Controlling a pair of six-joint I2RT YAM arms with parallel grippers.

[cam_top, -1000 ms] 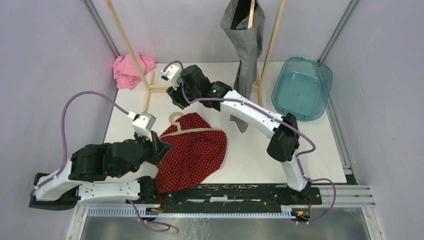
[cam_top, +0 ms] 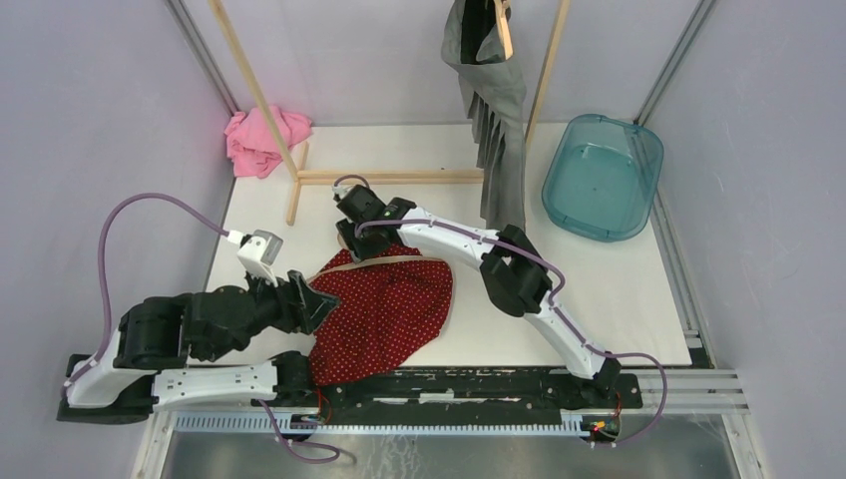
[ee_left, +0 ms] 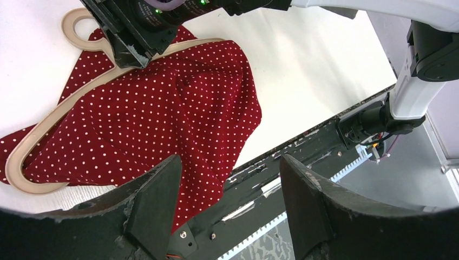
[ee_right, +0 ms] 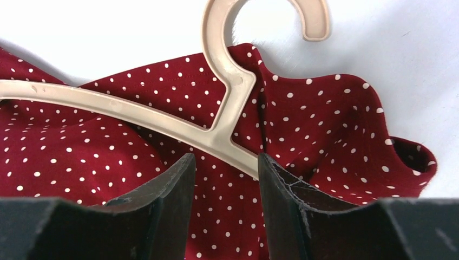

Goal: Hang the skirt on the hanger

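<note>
The red skirt with white dots [cam_top: 384, 314] lies spread on the white table. A beige hanger [ee_left: 59, 111] rests on the skirt, its hook over the bare table at the upper left of the left wrist view. In the right wrist view the hanger [ee_right: 162, 122] shows its hook joint just beyond my right gripper, which is open above the skirt with nothing held. Seen from above, the right gripper [cam_top: 354, 244] covers the hook area. My left gripper hangs open over the skirt's near left side, apart from cloth and hanger.
A wooden rack [cam_top: 399, 177] stands at the back, with a grey garment [cam_top: 499, 130] hanging from it. Pink cloth [cam_top: 261, 140] lies at the back left, and an empty teal bin [cam_top: 604, 180] sits at the right. Table space right of the skirt is clear apart from the right arm and the bin.
My right gripper has come down and toward the front, over the hanger's hook. The left gripper has opened and shifted slightly left. The grey garment has swung; skirt and hanger look unmoved.
</note>
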